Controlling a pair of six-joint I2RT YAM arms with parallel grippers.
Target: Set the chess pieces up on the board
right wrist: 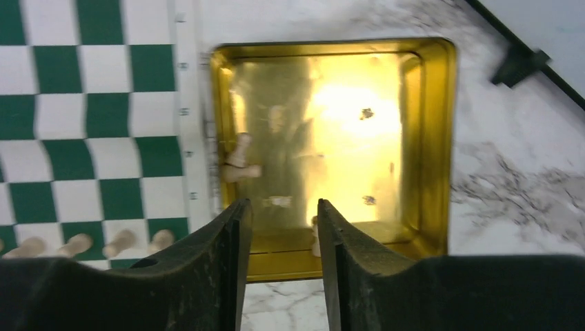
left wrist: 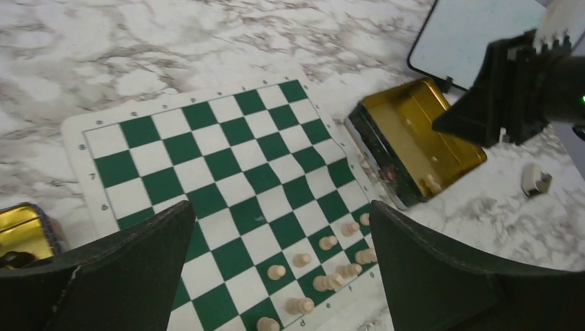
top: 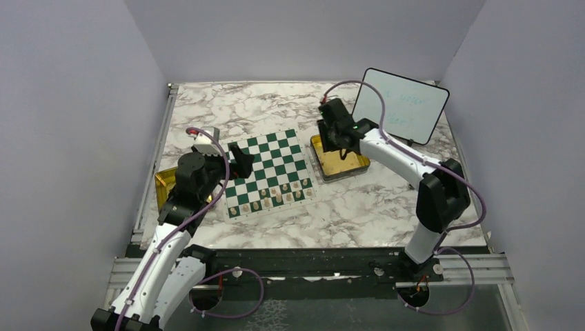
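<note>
The green-and-white chessboard [top: 269,158] lies mid-table; several pale pieces [left wrist: 301,259] stand along its near rows, the far squares bare. My right gripper hangs over the right gold tray [right wrist: 434,152], fingers partly apart; a few pale pieces [right wrist: 240,152] lie in it, one partly hidden behind a finger. My left gripper is open above the board's left side, nothing visible between its fingers. A second gold tray [top: 164,181] at the left holds dark pieces [left wrist: 17,258].
A whiteboard [top: 400,103] on small stands occupies the back right. A small object [left wrist: 535,179] lies right of the right tray. The back and front of the table are mostly clear marble.
</note>
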